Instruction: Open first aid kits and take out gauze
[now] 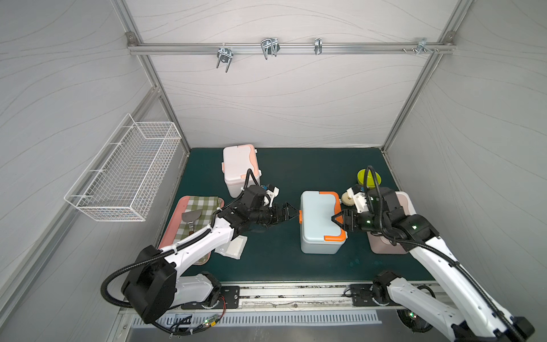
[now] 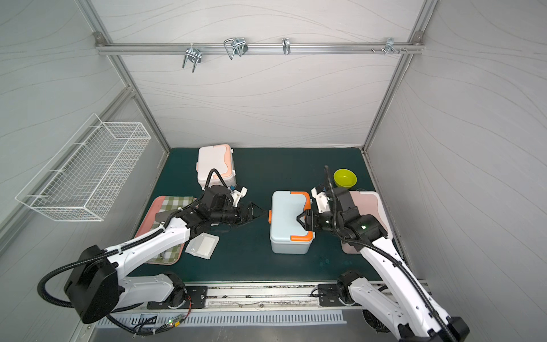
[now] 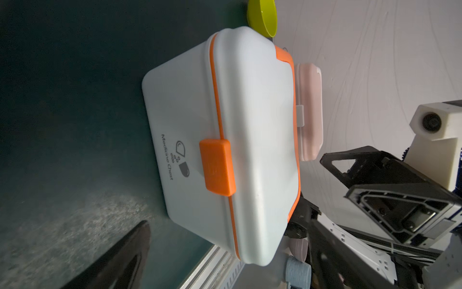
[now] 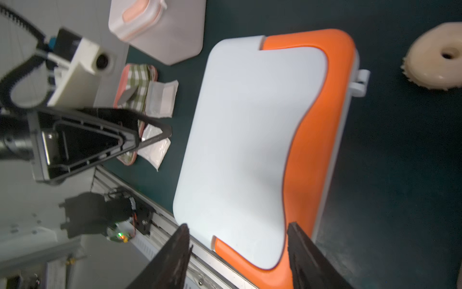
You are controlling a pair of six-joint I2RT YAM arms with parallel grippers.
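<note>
The pale blue medicine chest [image 1: 317, 219] with orange trim stands closed at the table's centre, its orange latch [image 3: 216, 166] facing left, toward my left gripper [image 1: 290, 212]. That gripper hangs open just left of the chest, holding nothing. My right gripper [image 1: 337, 218] is over the lid's orange right side [image 4: 312, 149], part open, nothing visible between its fingers. A pink-and-white kit [image 1: 238, 165] stands closed at the back left. White packets [image 2: 202, 246], possibly gauze, lie left of the chest.
A pink tray [image 1: 172, 222] with checked cloth and a spatula lies left. A pink container [image 2: 370, 205], a beige ring [image 4: 435, 55] and a green bowl [image 2: 344, 177] are at the right. A wire basket [image 1: 128, 171] hangs on the left wall. The back middle is clear.
</note>
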